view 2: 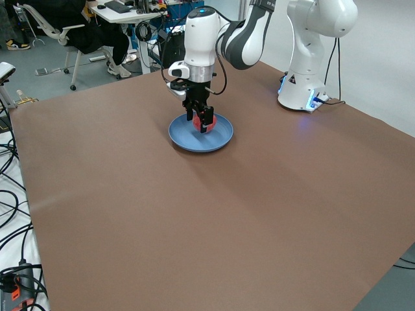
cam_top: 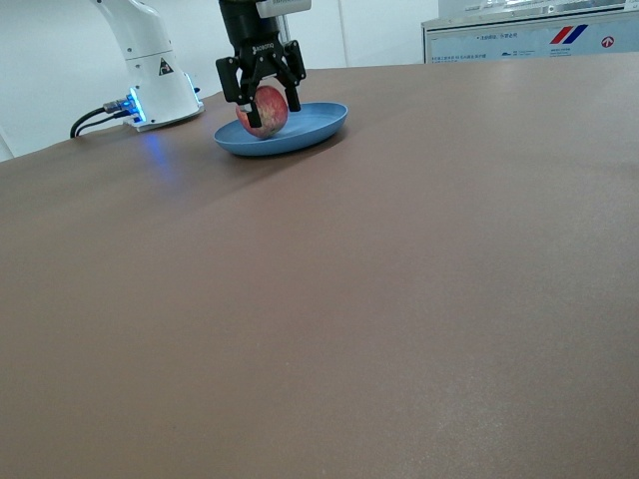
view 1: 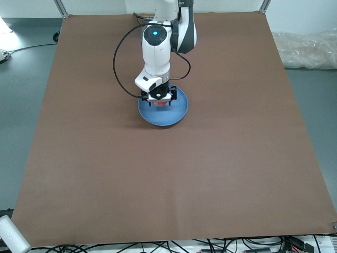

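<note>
A red apple (cam_top: 270, 112) is between the fingers of my black gripper (cam_top: 274, 108), low over a round blue plate (cam_top: 319, 124). In the left view the gripper (view 1: 159, 100) hides most of the apple and sits over the upper middle of the plate (view 1: 163, 117). In the right view the apple (view 2: 211, 124) shows behind the black fingers, above the plate (view 2: 185, 137). Whether the fingers grip the apple or the apple rests on the plate is hard to tell.
The brown table (view 1: 174, 179) is otherwise clear. The arm's white base (view 2: 298, 91) stands at its edge, with cables beside it. Cables and boxes line another edge, outside the tabletop.
</note>
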